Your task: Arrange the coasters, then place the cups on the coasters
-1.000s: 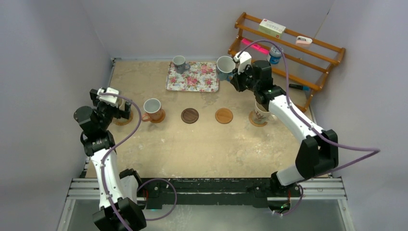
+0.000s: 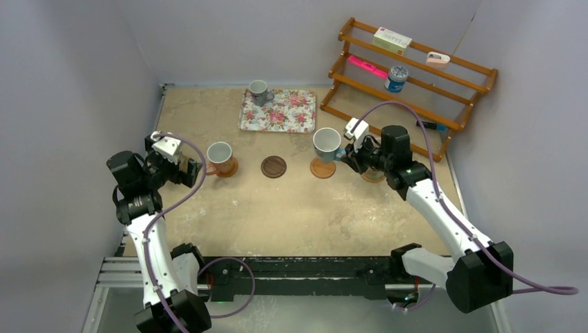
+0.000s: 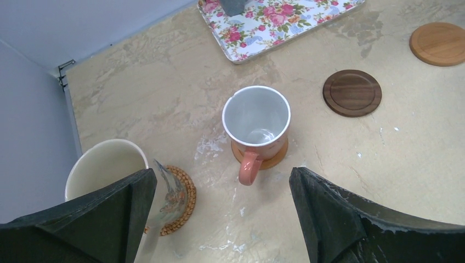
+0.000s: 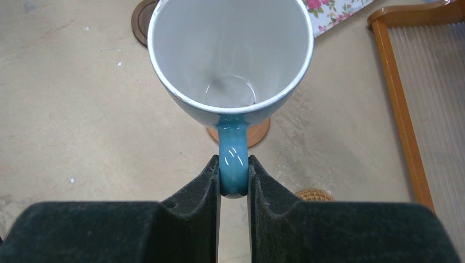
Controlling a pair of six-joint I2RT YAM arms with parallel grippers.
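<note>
A blue cup with a white inside and a blue handle (image 4: 234,159) hangs upright from my right gripper, shut on that handle. Below the cup (image 2: 326,141) lies a light wooden coaster (image 2: 322,168), partly covered by the cup in the right wrist view. A dark wooden coaster (image 2: 273,166) is empty to its left. My left gripper is open with nothing between its fingers. Ahead of it, a cup with a pink handle (image 3: 257,118) stands on a round wooden coaster.
A flowered tray (image 2: 298,114) at the back holds a grey cup (image 2: 258,92). A wooden rack (image 2: 416,82) fills the back right. By my left fingers stands a cream cup (image 3: 109,164) on a woven-edged coaster (image 3: 189,200). The table's front middle is clear.
My right gripper carried the blue-handled cup from beside the tray forward, toward the light coaster. My left arm shifted slightly to the right and forward.
</note>
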